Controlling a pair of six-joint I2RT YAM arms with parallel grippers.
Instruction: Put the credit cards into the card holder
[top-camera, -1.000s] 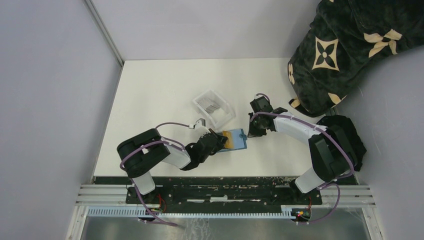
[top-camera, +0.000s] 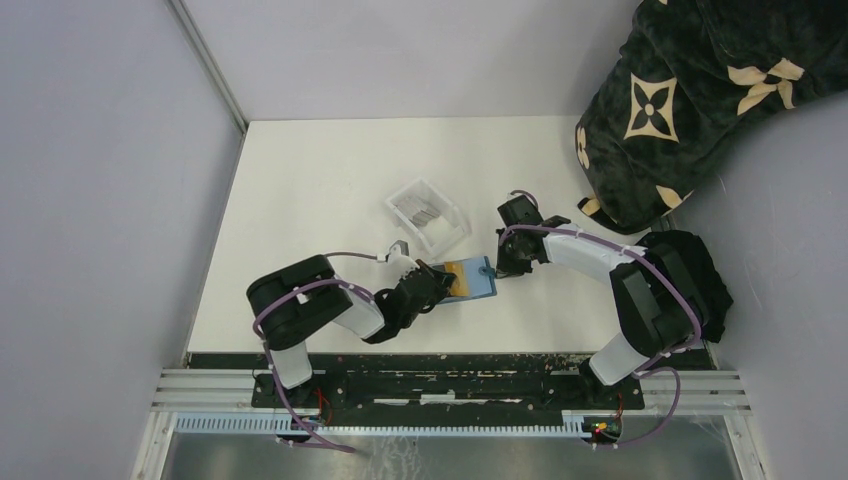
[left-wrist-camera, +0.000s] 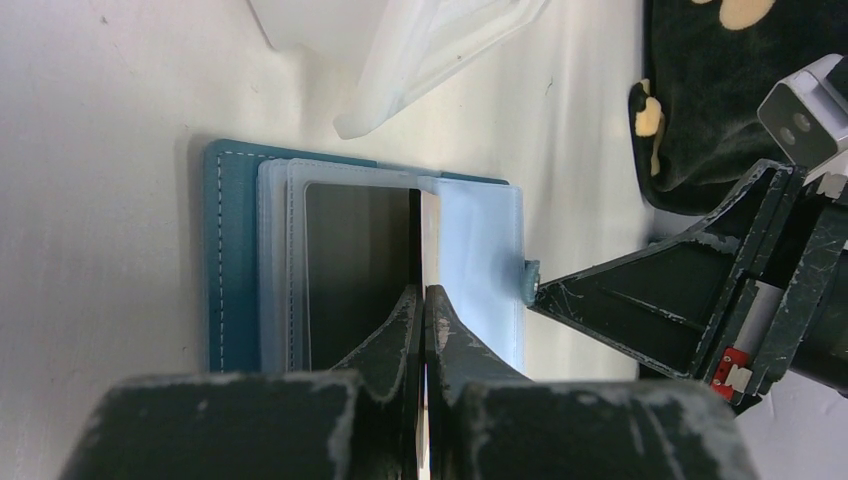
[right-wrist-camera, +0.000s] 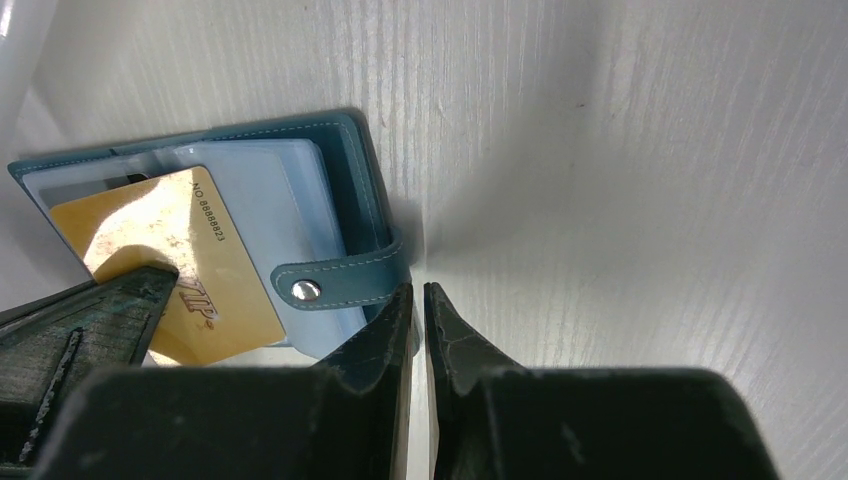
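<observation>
A blue card holder (left-wrist-camera: 230, 270) with clear sleeves lies open near the table's front middle. My left gripper is shut on a gold card, which stands nearly edge-on in the left wrist view, over the sleeves. Inside a sleeve, a dark rectangle (left-wrist-camera: 360, 270) shows to the left of the fingertips. My right gripper stands at the holder's right end, its fingers nearly closed, with only bare table visible in the narrow gap. One of its fingers borders the snap strap (right-wrist-camera: 350, 278); whether it presses on the holder is unclear.
Behind the holder stands a translucent white box (top-camera: 450, 230) with several cards (top-camera: 422, 212) inside, its near corner close to the holder. A dark patterned cushion (top-camera: 660, 110) leans at the back right. Bare table lies left of the arms, and a black cloth right of them.
My left arm has shifted a little to the right, and the holder and gold card have moved slightly the same way. The right gripper has hardly moved.
</observation>
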